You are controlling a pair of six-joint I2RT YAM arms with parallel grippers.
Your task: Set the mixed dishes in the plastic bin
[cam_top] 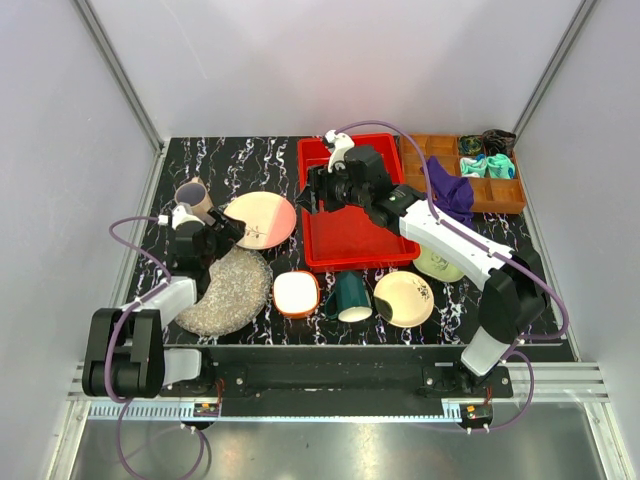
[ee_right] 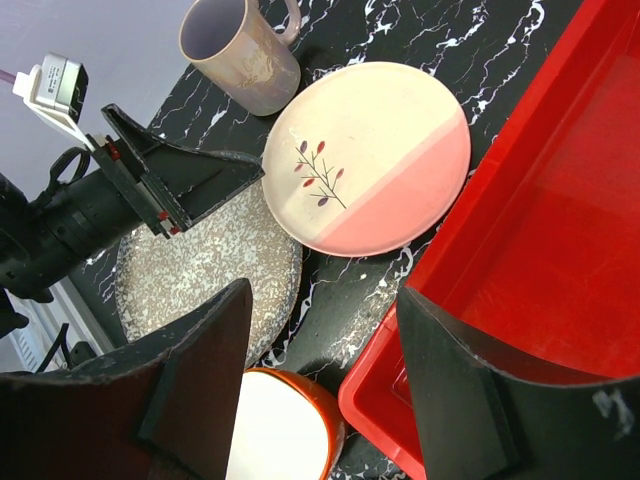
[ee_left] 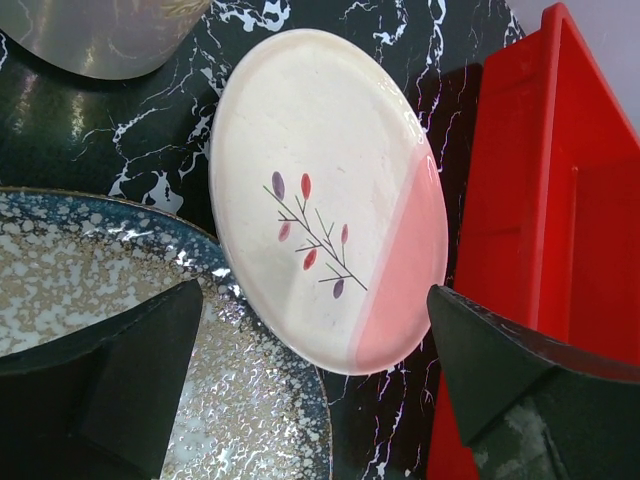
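The red plastic bin [cam_top: 355, 240] is empty where its floor shows. Left of it lies a cream and pink plate [ee_left: 320, 200] with a twig pattern, its edge at the large speckled plate [cam_top: 228, 300]. My left gripper [cam_top: 236, 225], open and empty, hovers over the left edge of the cream and pink plate; the fingers [ee_left: 110, 390] stand wide apart in its wrist view. My right gripper [cam_top: 308, 198] is open and empty at the bin's left wall. A mug [ee_right: 240, 55] stands to the left of the plate. Along the front are an orange-sided white dish [cam_top: 296, 294], a green mug [cam_top: 350, 297] and a cream plate [cam_top: 407, 300].
A green plate [cam_top: 437, 264] lies partly under the right arm. At the back right, a wooden organizer [cam_top: 500, 195] holds cloths, and a purple cloth [cam_top: 452, 190] lies over its left part. Bare counter shows behind the cream and pink plate.
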